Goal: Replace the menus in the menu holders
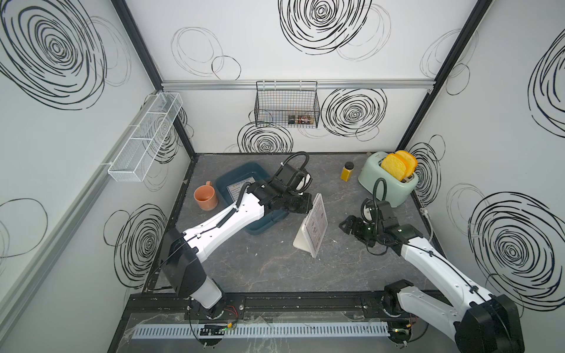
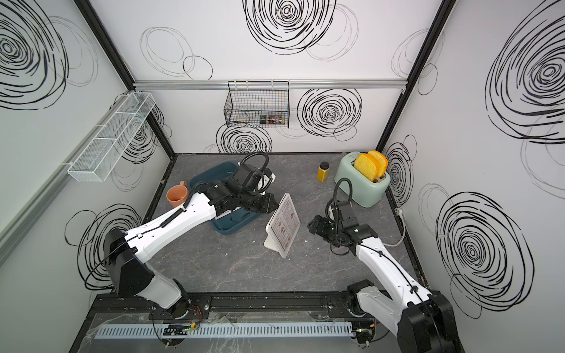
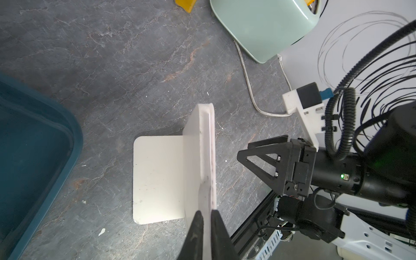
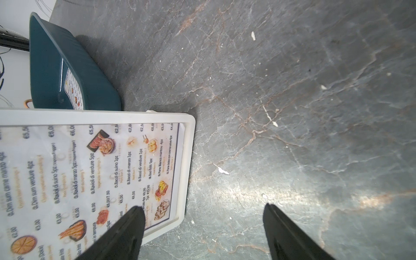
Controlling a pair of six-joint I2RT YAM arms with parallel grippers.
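A white menu holder (image 1: pixel 305 238) stands upright mid-table on its flat foot (image 3: pixel 158 179). Its framed panel shows a printed menu (image 4: pixel 108 173) on the side facing my right arm. My left gripper is at the panel's top, one finger on each side of the edge; whether both fingers touch it is unclear. Wide apart, the fingers of my right gripper have nothing held between them, and the holder's corner shows beyond the left finger. Another printed sheet (image 1: pixel 238 188) lies in the blue tray (image 1: pixel 267 223), partly hidden by the left arm.
An orange mug (image 1: pixel 205 196) is left of the tray. At the back right stand a yellow-bodied shaker (image 1: pixel 346 172) and a green toaster (image 1: pixel 388 182) with toast. Wire baskets (image 1: pixel 287 106) hang on the walls. The table in front of the holder is bare.
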